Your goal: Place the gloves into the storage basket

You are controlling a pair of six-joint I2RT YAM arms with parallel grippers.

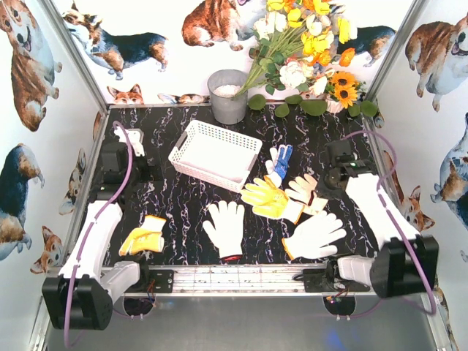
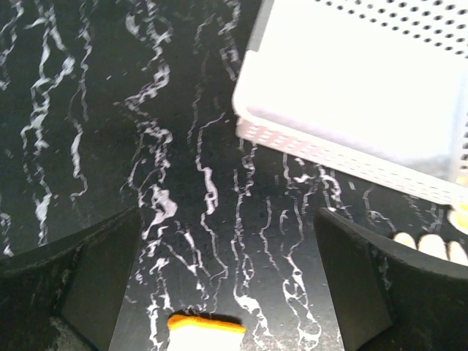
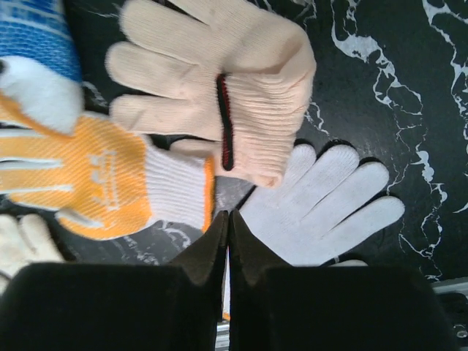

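In the right wrist view my right gripper is shut, nothing between its fingers. Just ahead of it lies the cream glove point(image 3: 267, 121), cuff folded over, outside the fingers. Beneath and beside it are a white glove point(image 3: 314, 212) and a yellow-and-white glove point(image 3: 110, 175). The top view also has a blue-and-white glove point(image 1: 278, 164), a white glove with red cuff point(image 1: 226, 228) and a folded yellow glove point(image 1: 142, 239) at left. The white basket point(image 1: 207, 178) looks empty. My left gripper stands open and empty above bare table.
Behind the basket stands a grey bucket point(image 1: 229, 108). Flowers point(image 1: 314, 44) spread over the back right, with leaves hanging near the table's edge. Bare black table point(image 1: 186, 212) lies in front of the basket on its left side.
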